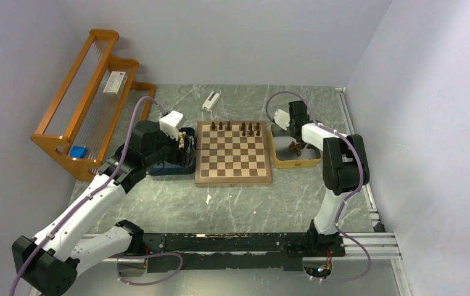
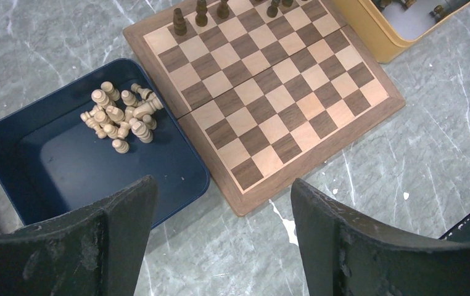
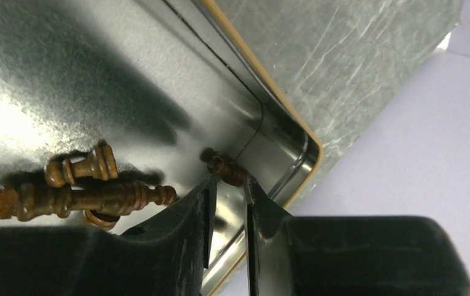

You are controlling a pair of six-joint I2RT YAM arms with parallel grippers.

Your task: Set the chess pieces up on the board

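The chessboard [image 1: 233,180] lies mid-table, with several dark pieces [image 1: 250,133] upright on its far rows. Low in the yellow tray [image 1: 298,164], my right gripper has its fingers part open and a small dark piece [image 3: 232,173] at their tips, near the tray corner. Whether the fingers touch that piece, I cannot tell. To their left a long dark piece [image 3: 84,200] and a short one [image 3: 83,166] lie on their sides. Above the near side of the blue tray [image 2: 203,178] and board, my left gripper is open and empty. Light pieces [image 2: 115,115] cluster in that tray.
A wooden rack [image 1: 66,139] holding a blue block [image 1: 78,152] stands on the left. Behind the board is a white device [image 1: 210,101]. The tray's wall [image 3: 313,145] rises close beside my right gripper. Table in front of the board is mostly clear.
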